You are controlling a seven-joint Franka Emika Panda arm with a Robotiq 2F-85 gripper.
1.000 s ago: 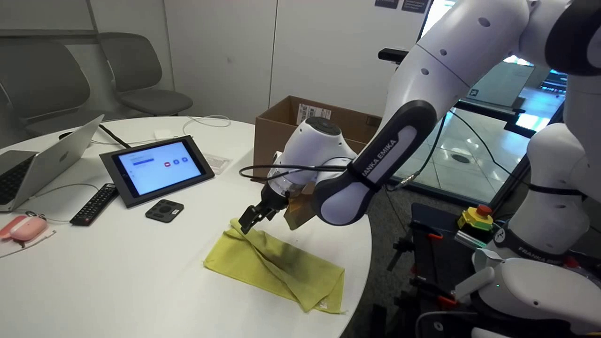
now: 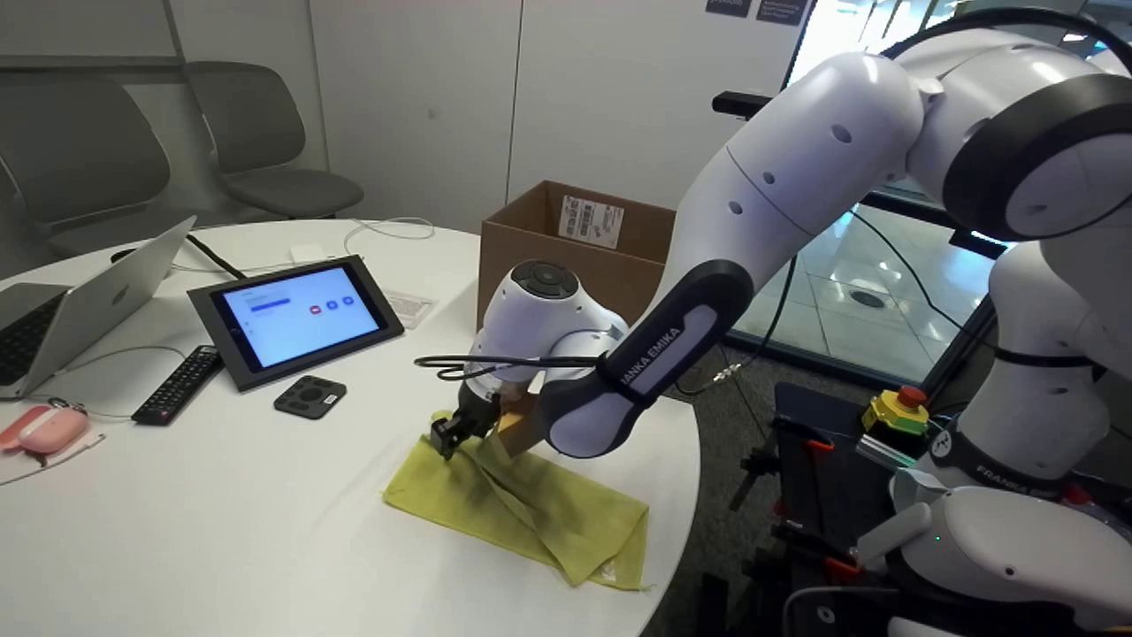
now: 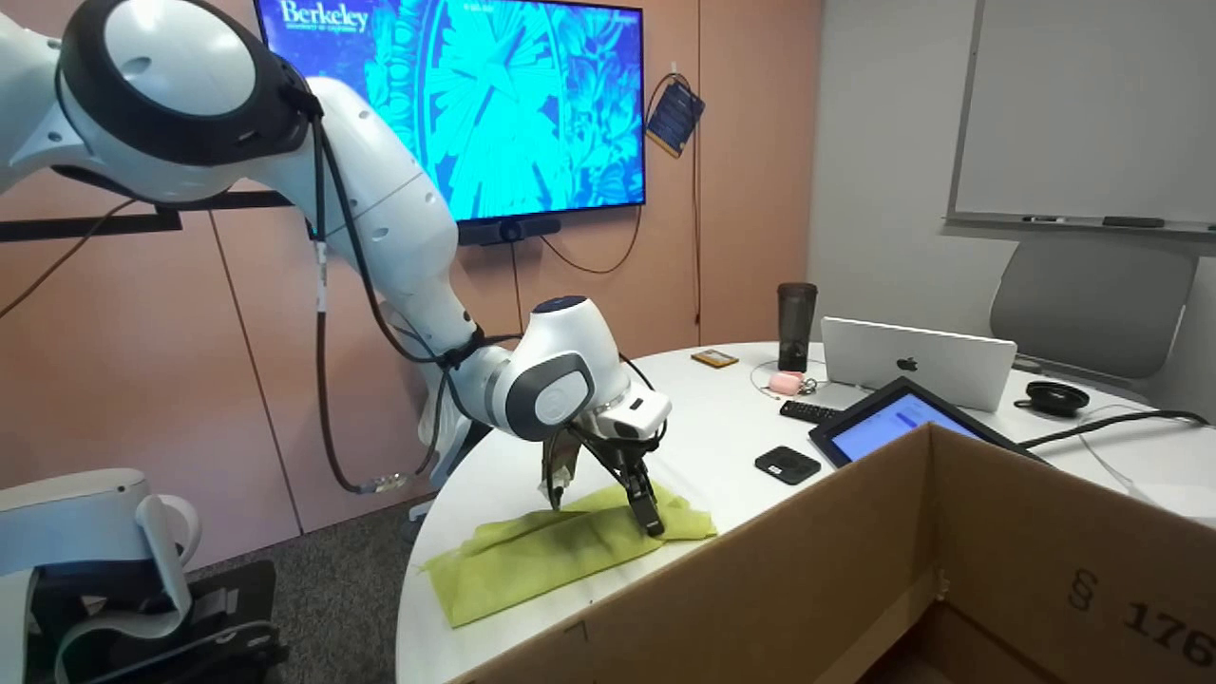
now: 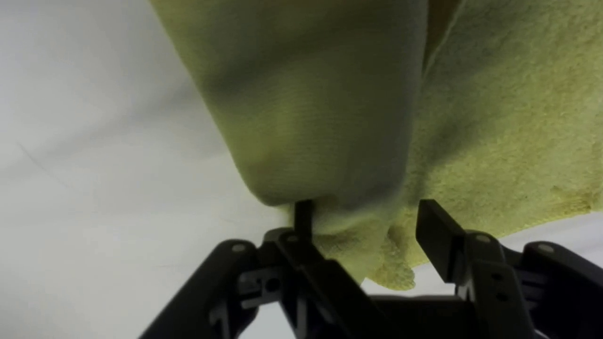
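Note:
A yellow-green cloth (image 2: 562, 520) lies partly folded on the white round table, one layer slanting across another. My gripper (image 2: 450, 435) is down at the cloth's far end in exterior view 1. In exterior view 2 its dark fingers (image 3: 644, 509) reach the cloth (image 3: 536, 566) near the end closer to the box. The wrist view shows the gripper with its fingers apart and cloth (image 4: 339, 113) in the gap. One fingertip is partly covered by the raised fold; whether the cloth is gripped does not show.
A cardboard box (image 3: 1060, 513) stands beside the cloth on the table's far side. A tablet (image 2: 302, 318), a black remote (image 2: 179, 384), a small black device (image 2: 309, 397) and a laptop (image 2: 106, 303) sit farther left. The table's front is bare.
The arm has come down and slightly left in exterior view 1, bringing the gripper from above the cloth's far end onto it. The cloth lies much as before.

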